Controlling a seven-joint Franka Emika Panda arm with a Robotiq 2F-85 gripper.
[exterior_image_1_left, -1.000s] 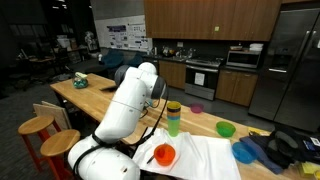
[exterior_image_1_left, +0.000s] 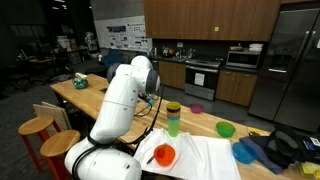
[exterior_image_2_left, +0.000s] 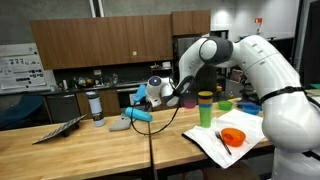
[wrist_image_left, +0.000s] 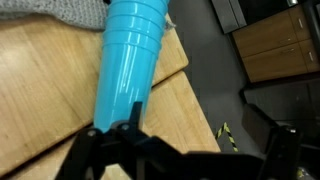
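A ribbed blue cylinder (wrist_image_left: 130, 65), which looks like a stack of cups, fills the left of the wrist view. Its lower end reaches close to the left one of my dark fingers (wrist_image_left: 125, 147). My gripper is open, and only bare table and floor show between its fingers. In exterior view 2 the gripper (exterior_image_2_left: 154, 96) hangs above the far part of the table, beside a blue object (exterior_image_2_left: 140, 98). Another blue piece (exterior_image_2_left: 138, 115) lies just below it. Whether the gripper touches either cannot be told. Exterior view 1 mostly hides the gripper behind the arm.
A yellow-and-green cup stack (exterior_image_1_left: 173, 120) stands nearer the base, by an orange bowl (exterior_image_1_left: 164, 155) on white cloth (exterior_image_1_left: 205, 155). A green bowl (exterior_image_1_left: 225, 129) and a blue bowl (exterior_image_1_left: 244, 152) sit to the right. A canister (exterior_image_2_left: 95, 104) stands at left. The table's left front is clear.
The arm has shifted slightly to the left in exterior view 1. The bowls and the cup stack near the base have not moved.
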